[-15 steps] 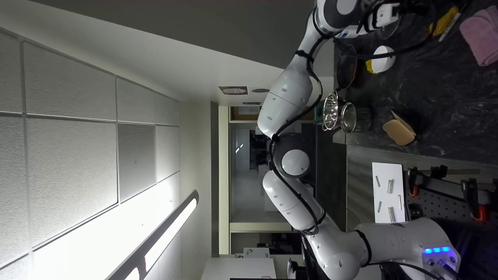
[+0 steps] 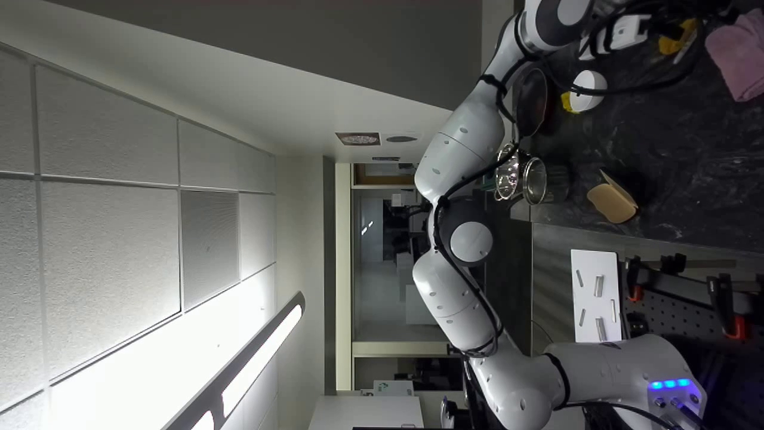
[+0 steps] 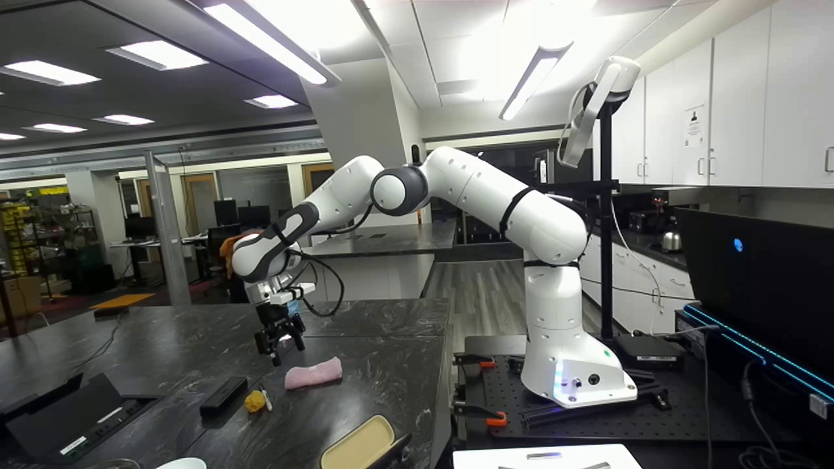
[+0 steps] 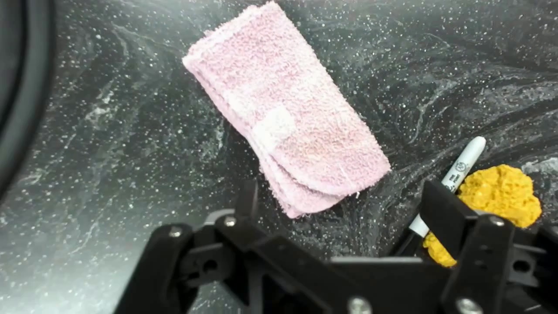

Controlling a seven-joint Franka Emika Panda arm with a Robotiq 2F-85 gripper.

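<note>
My gripper is open above the dark table, its fingers (image 4: 442, 209) spread wide with nothing between them. Ahead of it in the wrist view lies a folded pink towel (image 4: 293, 99). To the right a grey-and-black marker (image 4: 465, 161) rests beside a crumbly yellow lump (image 4: 502, 193); the right finger hides part of both. In exterior view 2 the gripper (image 3: 279, 346) hangs over the table near the towel (image 3: 314, 374), with the lump (image 3: 255, 401) and marker (image 3: 267, 399) nearby. Exterior view 1 shows the towel (image 2: 741, 54) at its right edge.
A black box (image 3: 223, 395) and an open black case (image 3: 74, 422) lie on the table in exterior view 2. A tan-lined container (image 3: 359, 444) sits near the edge. Exterior view 1 shows a white bowl (image 2: 588, 91), a dark pan (image 2: 532, 103) and metal pots (image 2: 535, 180).
In exterior view 1 the arm has come down toward the table. The gripper end now covers more of the yellow lump and marker. The towel has stayed in place.
</note>
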